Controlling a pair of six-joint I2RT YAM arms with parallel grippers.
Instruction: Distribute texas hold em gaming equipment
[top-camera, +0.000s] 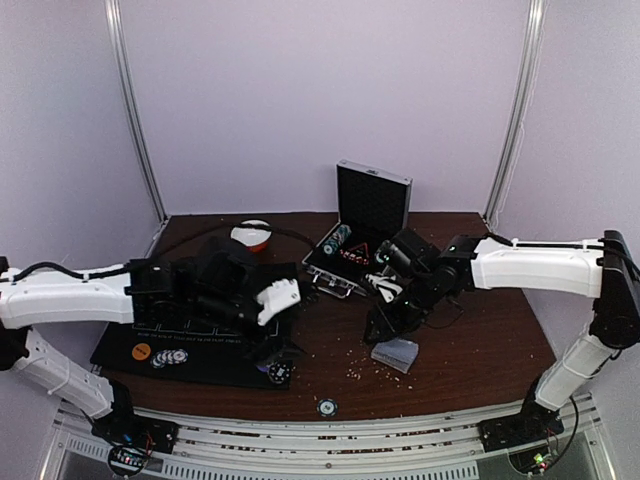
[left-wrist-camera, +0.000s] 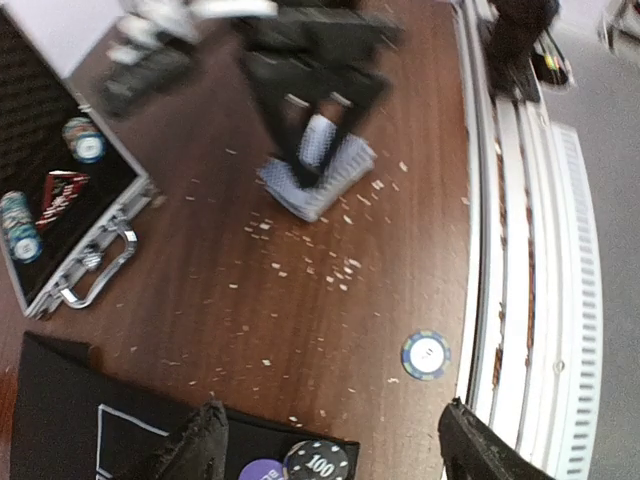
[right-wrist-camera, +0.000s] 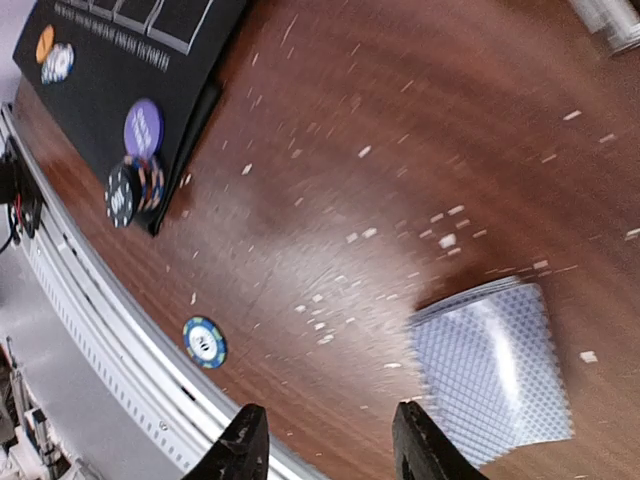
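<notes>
A blue-and-white chip (top-camera: 327, 407) lies by itself on the wood close to the table's front edge. My left gripper is part open above the mat's front right corner, empty between its fingers. Below it are a purple chip (left-wrist-camera: 262, 470) and a black 100 chip (left-wrist-camera: 316, 461). My right gripper stands open with nothing in it, near a wrapped card deck (right-wrist-camera: 492, 365). In the top view, the black mat (top-camera: 220, 372) is partly covered by my left arm; an orange dealer chip (top-camera: 141, 352) and white chips (top-camera: 169, 358) show at its front left.
At the back, the open metal case (top-camera: 372, 199) holds rows of chips (top-camera: 337, 239) and red dice (top-camera: 355, 254). A red-and-white bowl (top-camera: 252, 236) stands behind the mat, partly hidden by my left arm's cable. The wood at right is clear.
</notes>
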